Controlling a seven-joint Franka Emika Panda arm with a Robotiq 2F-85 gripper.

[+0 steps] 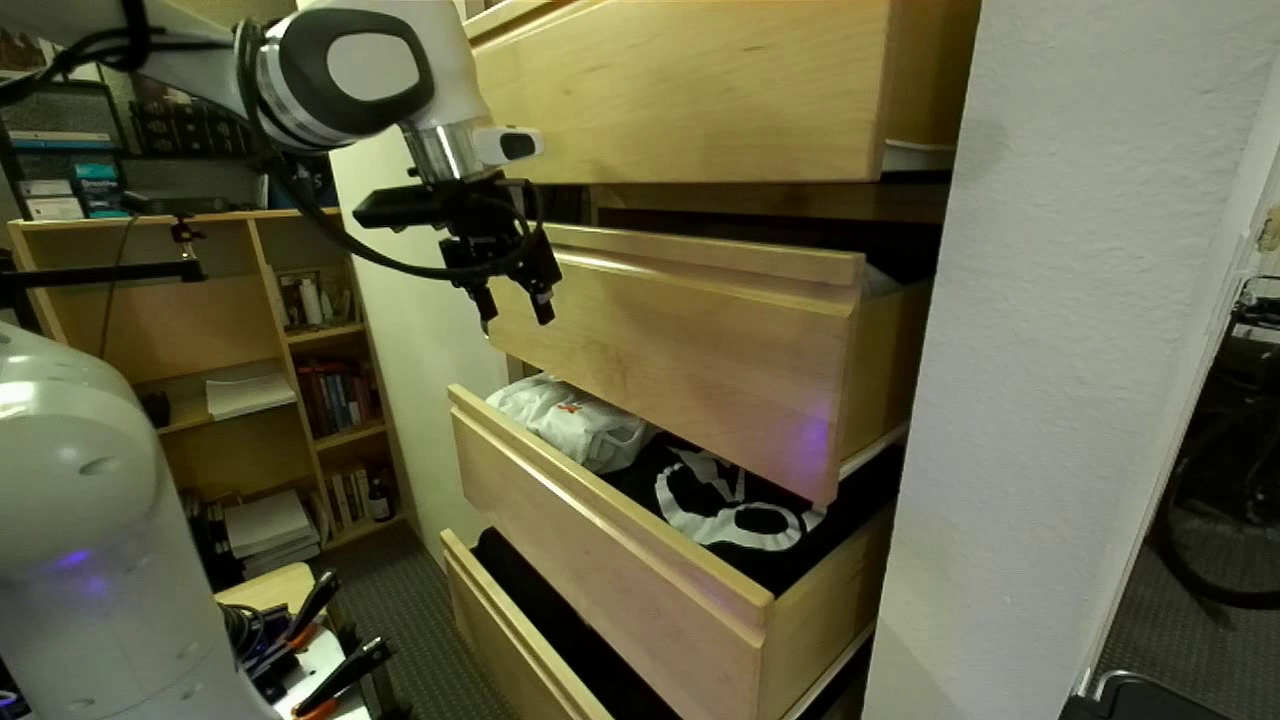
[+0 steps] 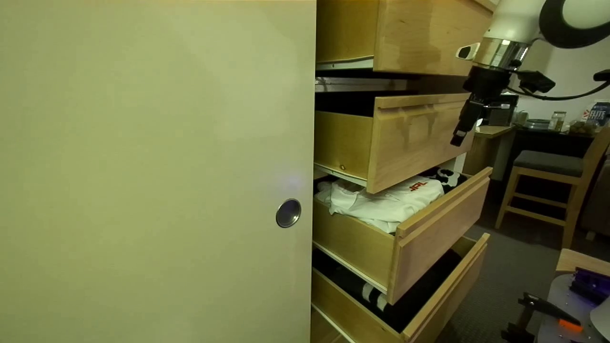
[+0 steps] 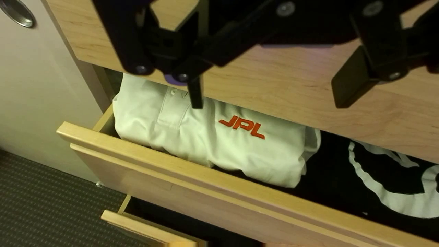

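Note:
My gripper hangs in front of the second visible drawer, with its fingers wide apart and nothing between them. Below it, the third drawer is pulled out further. At one end of that drawer lies a bundled white garment with red JPL lettering. Beside the garment is black cloth with a white print. In exterior view 2 the gripper stands clear of the drawer fronts, higher than the garment. The drawer above covers part of the garment.
The top drawer and bottom drawer are also pulled out, and dark cloth lies in the bottom one. A pale sliding door flanks the drawers. Clamps rest on a small table beside the arm's base.

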